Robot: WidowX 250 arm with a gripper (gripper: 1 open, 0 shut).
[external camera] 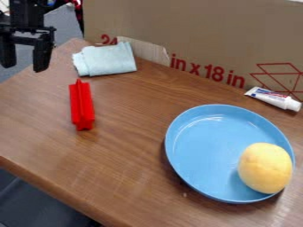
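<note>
My black gripper (25,55) hangs at the upper left, above the table's far left edge and left of a folded pale cloth (104,58), its two fingers spread with nothing between them. A red long object (81,105) lies on the left of the wooden table (130,151). On the right is a blue plate (205,151) with a round yellow object (265,167) on it. A toothpaste tube (274,97) lies at the back right.
A large cardboard box (201,40) stands along the back of the table. The middle and front left of the table are clear. The table's edge runs along the lower left.
</note>
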